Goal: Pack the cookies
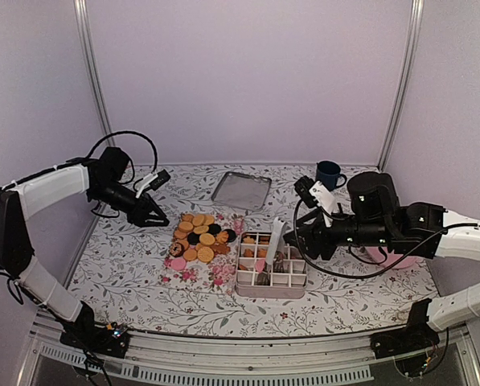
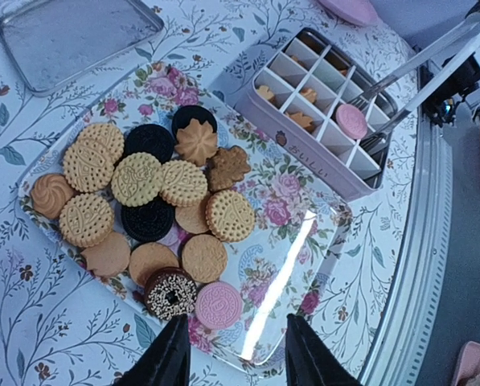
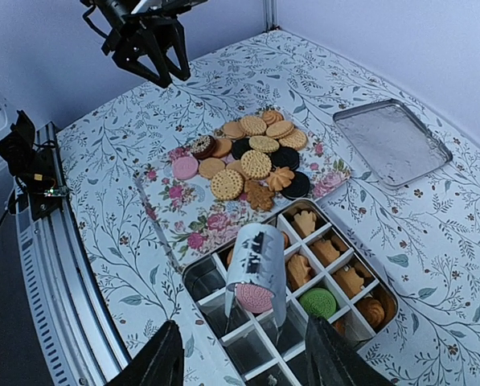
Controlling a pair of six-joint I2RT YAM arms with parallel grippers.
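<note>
The divided cookie box (image 1: 272,291) holds several cookies, among them a green one (image 3: 317,302). Metal tongs (image 3: 256,253) stand in the box unheld, arms downward on either side of a pink cookie (image 2: 351,121). Just right of the tongs, my right gripper (image 1: 291,241) is open, its fingers apart and empty. Round, flower-shaped and dark cookies (image 2: 137,179) lie in a heap on the floral tray (image 2: 308,277). My left gripper (image 1: 161,221) hovers left of that tray, open with nothing between its fingers.
An empty metal tray (image 1: 241,191) lies behind the cookies. At the back right stands a dark blue mug (image 1: 329,174), and a pink dish (image 1: 404,264) is partly hidden behind the right arm. Table space left of the floral tray is clear.
</note>
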